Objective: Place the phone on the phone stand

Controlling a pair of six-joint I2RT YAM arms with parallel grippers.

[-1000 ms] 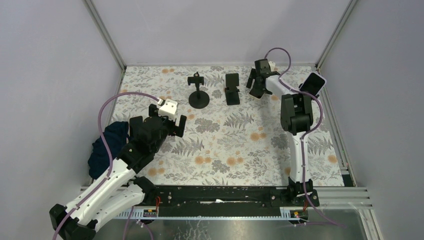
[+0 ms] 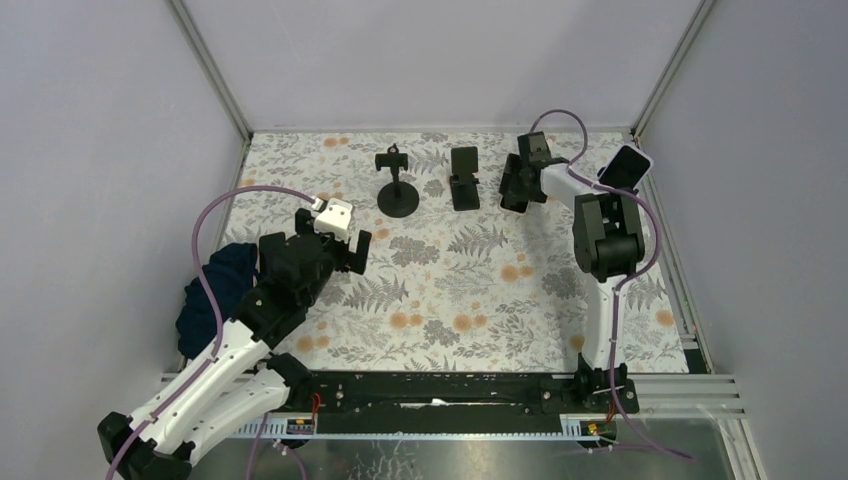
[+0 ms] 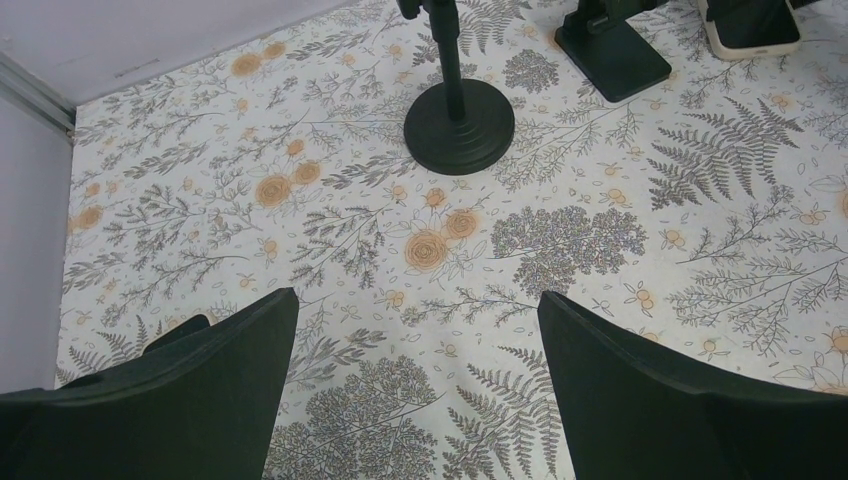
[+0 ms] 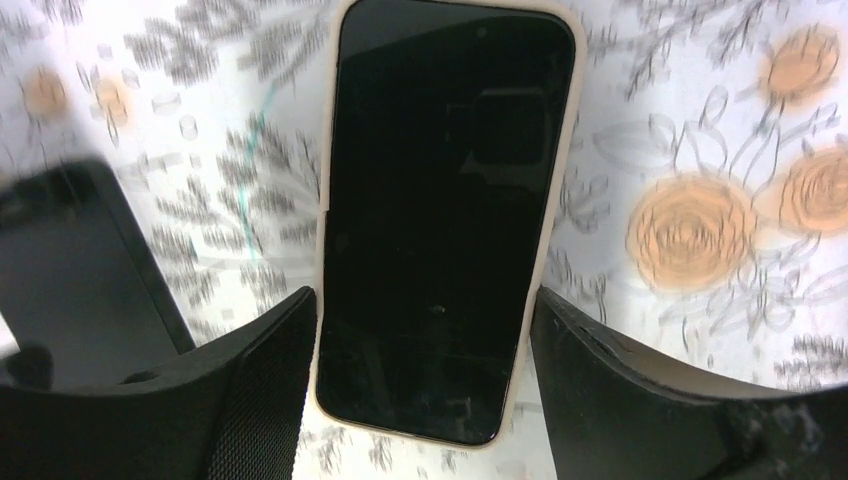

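Observation:
A black-screened phone with a light frame [image 4: 436, 200] lies flat on the table; my right gripper is over it, part open, fingertips at both long edges near its lower half. Whether they press on it I cannot tell. In the top view a black flat-panel stand [image 2: 464, 178] stands left of that phone, and a round-based black stand [image 2: 397, 198] farther left. My left gripper is open over bare table at the left, nothing between its fingers.
Another dark device [image 2: 625, 167] is propped up at the far right. A dark blue cloth [image 2: 210, 300] is at the left edge. The table's middle front is clear.
My right arm has shifted slightly toward the front and right, over the phone. The left arm has stayed where it was.

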